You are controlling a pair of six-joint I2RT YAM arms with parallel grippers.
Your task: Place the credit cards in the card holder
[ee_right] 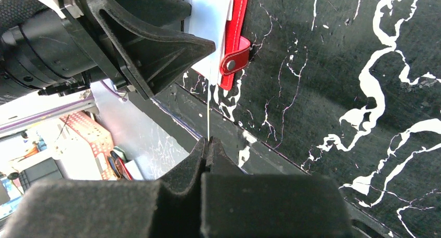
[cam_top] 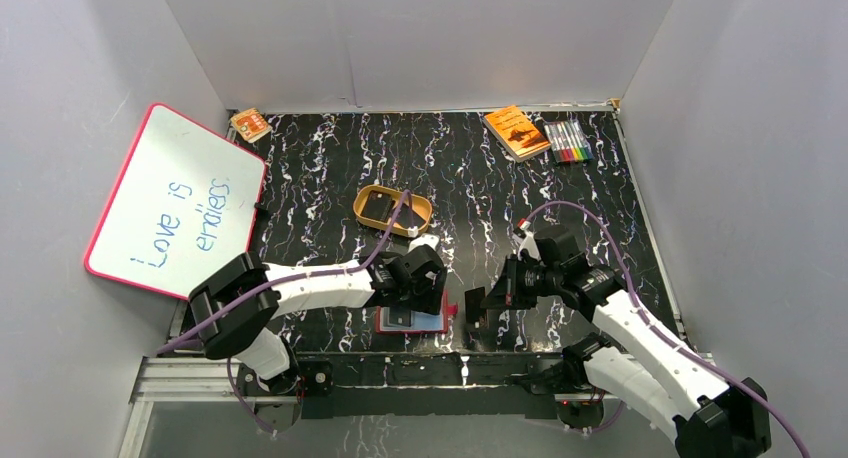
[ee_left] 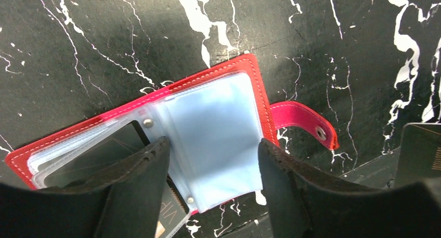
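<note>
The red card holder (ee_left: 218, 129) lies spread flat near the table's front edge, its strap (ee_left: 304, 118) sticking out to the right. A dark card (ee_left: 122, 149) rests in its left clear pocket; the right pocket looks pale and empty. Above the holder, my left gripper is part open, its fingers apart with nothing between them. Just right of the holder my right gripper (cam_top: 490, 301) is shut on a thin black card (cam_top: 475, 306), which appears edge-on as a thin line (ee_right: 209, 113) in the right wrist view.
Behind the holder, a yellow tray (cam_top: 424, 224) contains dark cards (cam_top: 377, 206). A whiteboard (cam_top: 180, 203) leans at the left; a book (cam_top: 516, 133) and markers (cam_top: 568, 142) lie at the back right. Bare table stretches between tray and book.
</note>
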